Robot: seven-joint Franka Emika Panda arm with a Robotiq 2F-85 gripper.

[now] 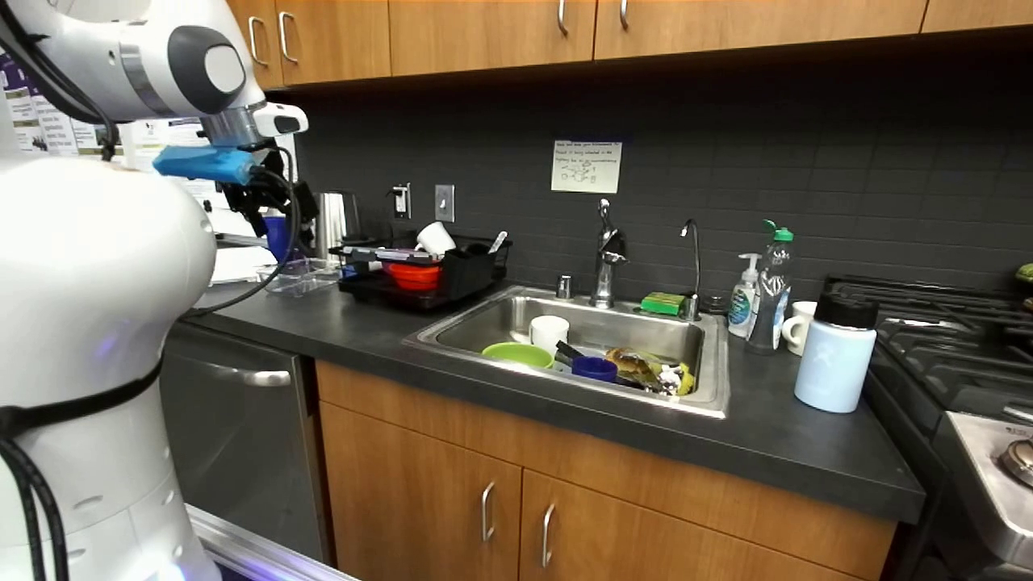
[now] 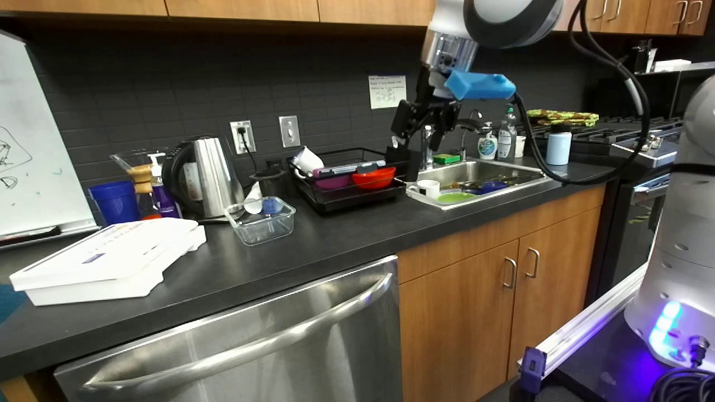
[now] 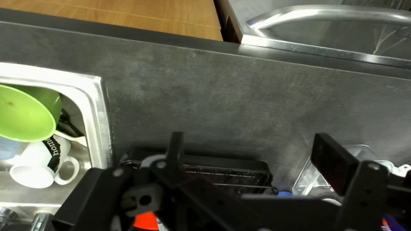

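Observation:
Black-fingered and wide apart, my gripper is open, with only countertop and part of the dish rack visible through the gap. It hangs above the counter in exterior view 2, where the gripper (image 2: 416,130) overlaps the far wall near the faucet. From exterior view 1, the gripper (image 1: 276,208) appears at the left, in front of the kettle. The black dish rack (image 2: 348,194) holds a red bowl (image 2: 375,177) and a tilted white cup (image 2: 308,161). A green bowl (image 3: 25,115) and a white mug (image 3: 36,163) lie in the sink.
A clear container (image 2: 265,224), a steel kettle (image 2: 214,177) and a white box (image 2: 114,258) stand left of the rack. Right of the sink are soap bottles (image 1: 771,290) and a light blue bottle (image 1: 834,358). The counter's front strip (image 3: 231,96) is bare.

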